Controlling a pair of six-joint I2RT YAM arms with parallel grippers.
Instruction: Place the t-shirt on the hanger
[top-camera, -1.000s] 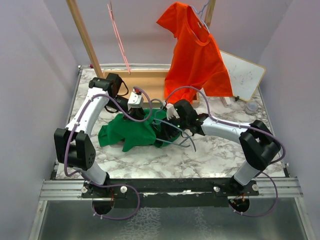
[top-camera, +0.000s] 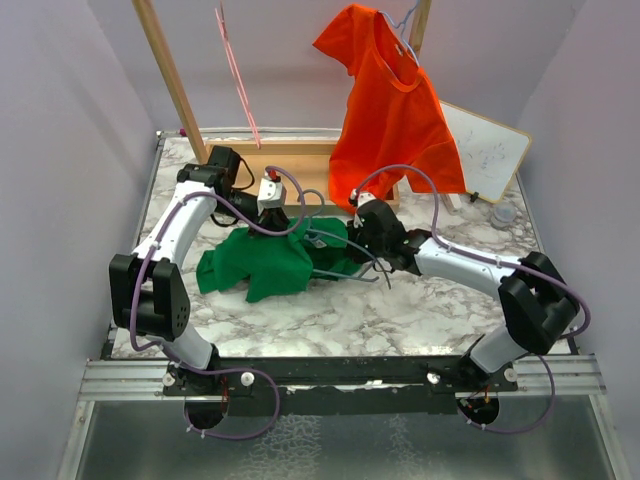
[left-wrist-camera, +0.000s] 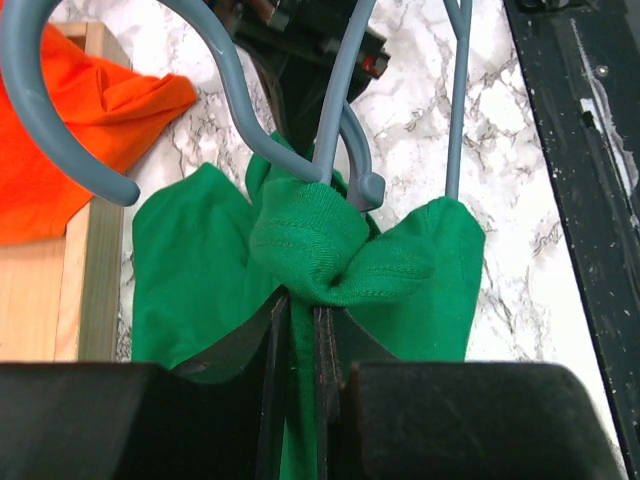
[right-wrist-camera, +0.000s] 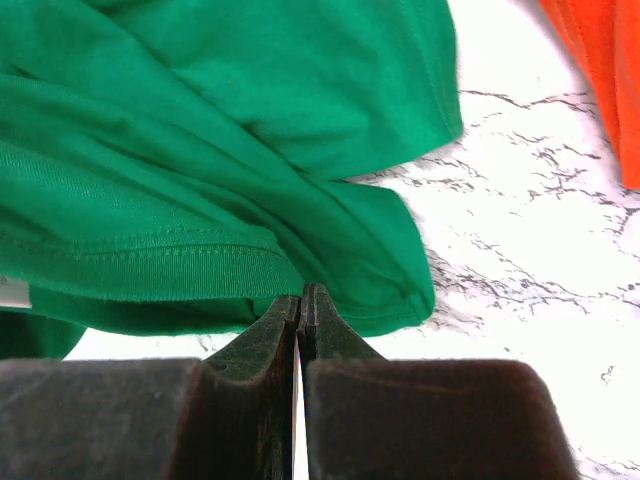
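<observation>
The green t-shirt (top-camera: 250, 265) lies bunched on the table, with the blue-grey hanger (top-camera: 340, 275) partly inside it; in the left wrist view hanger bars (left-wrist-camera: 335, 90) run into the bunched cloth (left-wrist-camera: 310, 245). My left gripper (top-camera: 270, 225) is on the shirt at the hanger's hook end, green fabric (left-wrist-camera: 300, 380) between its fingers. My right gripper (top-camera: 360, 225) is shut at the shirt's right side; in its wrist view the fingertips (right-wrist-camera: 315, 300) touch the edge of a fold, and I cannot tell whether cloth is caught between them.
An orange t-shirt (top-camera: 390, 110) on a hanger hangs from the wooden rack at the back. A pink hanger (top-camera: 235, 75) hangs at left. A whiteboard (top-camera: 485, 150) and small clear container (top-camera: 503, 215) are at back right. The front strip of the table is clear.
My right gripper has moved right, from inside the hanger area to the shirt's right side. The left gripper has barely moved.
</observation>
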